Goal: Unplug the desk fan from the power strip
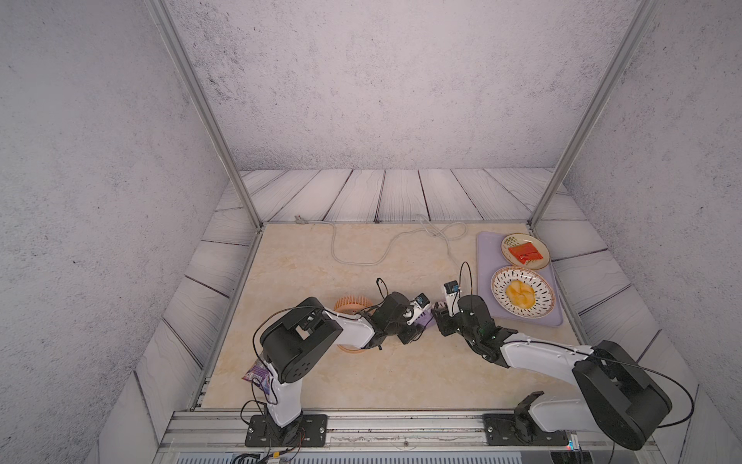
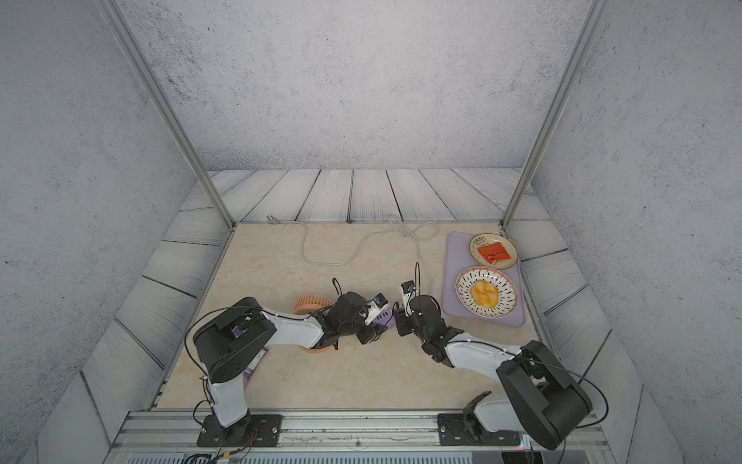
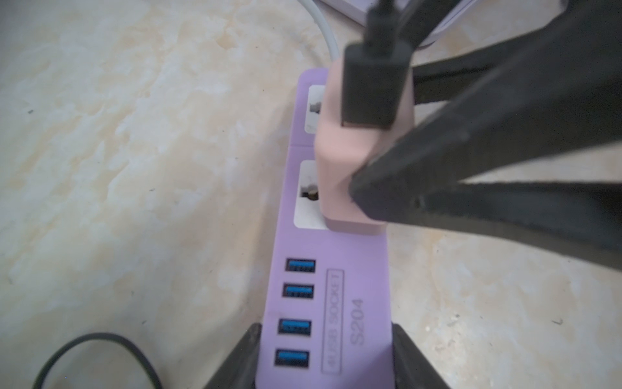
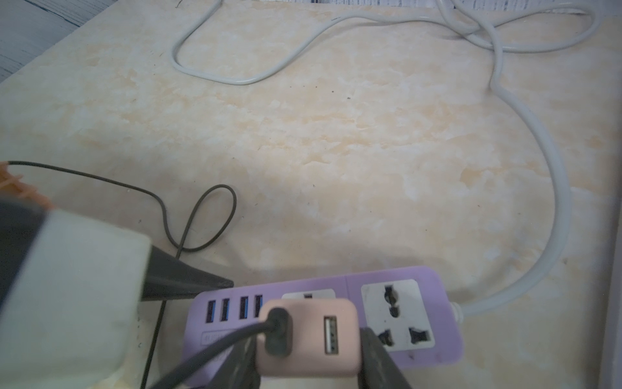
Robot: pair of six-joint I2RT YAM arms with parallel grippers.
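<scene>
The purple power strip (image 3: 362,285) lies on the table, its USB end between the fingers of my left gripper, which is shut on it. A pink block-shaped plug (image 4: 343,311) with a dark cable is gripped by my right gripper. In the left wrist view the plug's base meets or hovers just over the socket beside the USB ports; I cannot tell if its prongs are inserted. The far socket (image 4: 392,295) is empty. Behind my left arm shows the orange desk fan (image 1: 353,301), mostly hidden.
A white cord (image 4: 557,188) runs from the strip's far end across the back of the table. To the right, a lilac tray (image 1: 488,255) bears two plates of food. A snack packet (image 1: 258,375) lies near the left arm's base. The front middle is bare.
</scene>
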